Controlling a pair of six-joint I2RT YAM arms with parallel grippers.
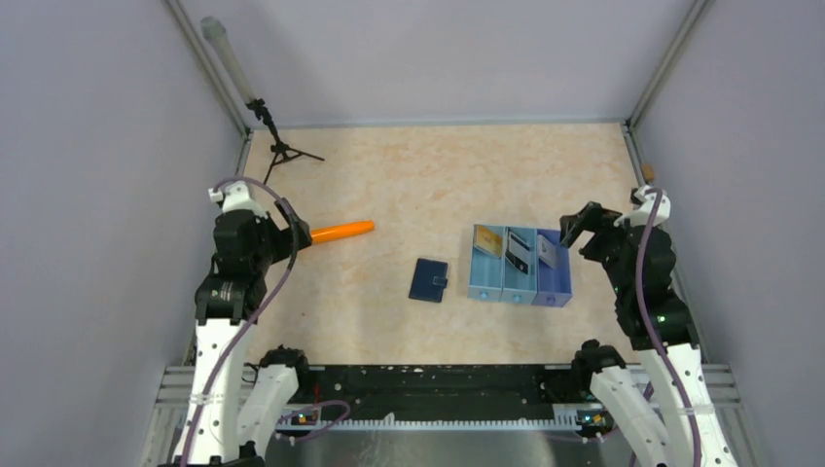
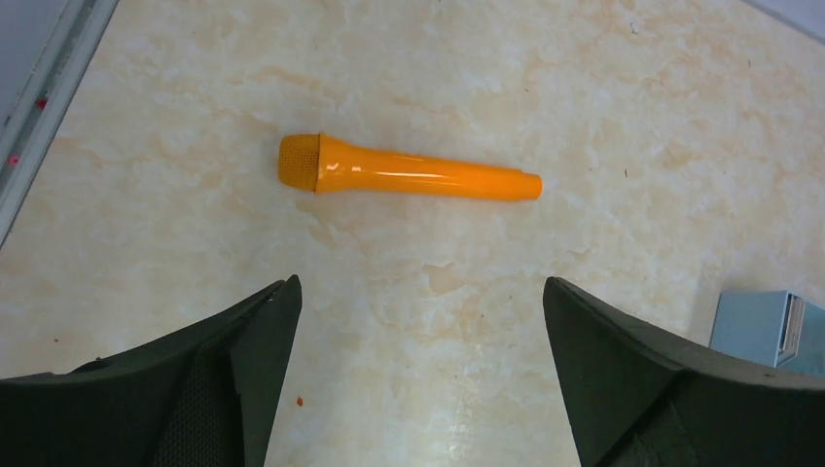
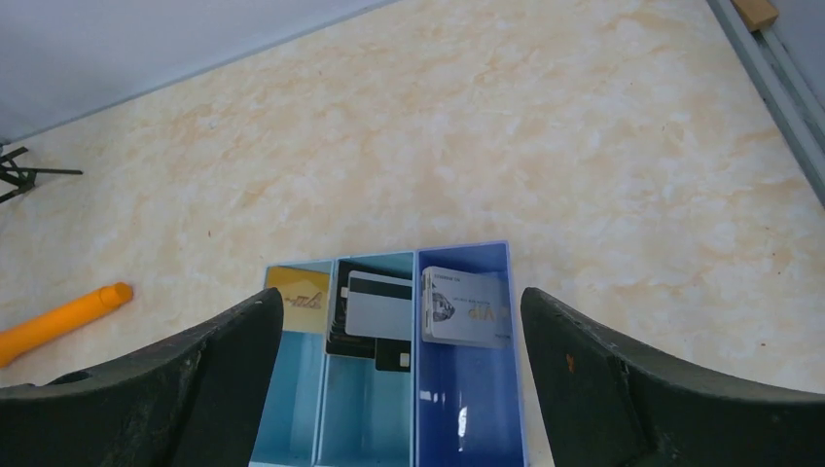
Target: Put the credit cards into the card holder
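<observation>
A closed dark blue card holder point(image 1: 428, 279) with a strap lies flat near the table's middle. To its right are three bins side by side: a gold card point(image 3: 300, 299) in the left one, dark cards point(image 3: 352, 346) with a silver one point(image 3: 380, 307) in the middle one, and a silver-grey card point(image 3: 467, 307) in the right, deeper blue one. My right gripper is open above the table just right of the bins, holding nothing. Over on the left, my left gripper also stands open and empty, near the orange microphone.
The orange microphone point(image 2: 418, 175) lies on the left of the table. A tripod point(image 1: 282, 151) with a microphone stands at the back left. Bare tabletop point(image 1: 428, 175) stretches behind the bins point(image 1: 503, 292) and the card holder.
</observation>
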